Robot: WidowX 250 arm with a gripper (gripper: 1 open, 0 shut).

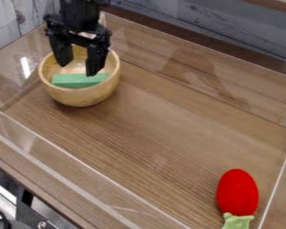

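The black gripper (78,55) is open at the upper left, over a wooden bowl (79,94) that holds a light green block (79,80). Its fingers hang at or just inside the bowl's back, above the block, with nothing visible between them. At the lower right lies a red strawberry-like toy (236,195) with a pale green top.
The wooden table (157,134) is otherwise clear through the middle and right. Its edges show at the far left, the bottom left and the right, and the bowl sits near the left side.
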